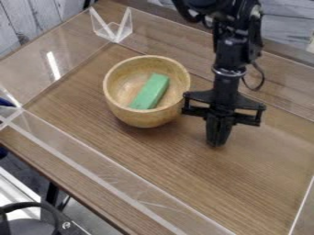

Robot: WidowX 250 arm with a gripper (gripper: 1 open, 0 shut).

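My gripper (218, 128), on a black arm that comes down from the top of the view, is low over the wooden table (185, 184), just right of a tan bowl (128, 110). Its fingers look close together, with nothing visible between them, though the dark tips are small and hard to make out. In the bowl lies a green block-like object (151, 92), tilted along the bowl's inside.
A white wire-like shape (113, 27) sits at the back left. Black cables and a dark part (31, 220) are at the lower left. The table's front and right are clear.
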